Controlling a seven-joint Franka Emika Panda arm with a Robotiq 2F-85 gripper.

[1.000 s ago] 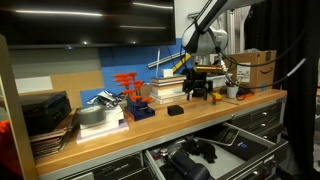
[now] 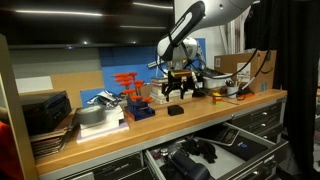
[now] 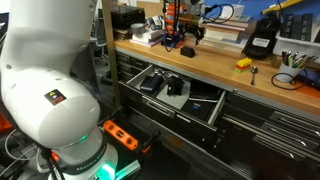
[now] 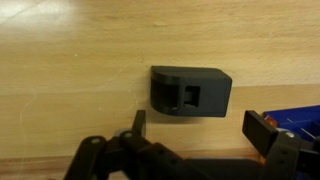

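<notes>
A small black block-like object (image 4: 190, 92) with a rounded left end and a square notch lies on the wooden countertop (image 4: 70, 85). My gripper is open above it, one finger to each side at the lower part of the wrist view, with nothing held between them. Exterior view 1 shows the same black object (image 2: 175, 110) near the counter's front edge, below the raised gripper (image 2: 181, 91) and apart from it. Below the counter an open drawer (image 3: 207, 115) holds several dark items (image 3: 175, 95).
Left of the block in exterior view 1 stands a blue stand of orange T-handle hex keys beside a roll of grey tape. Cardboard boxes (image 2: 255, 68) fill the right back. In exterior view 2, a yellow object (image 3: 243, 63) lies farther along the counter.
Over the last second my arm has swung left along the counter in exterior view 1, bringing the gripper above the black object. The object and the open drawer have stayed put.
</notes>
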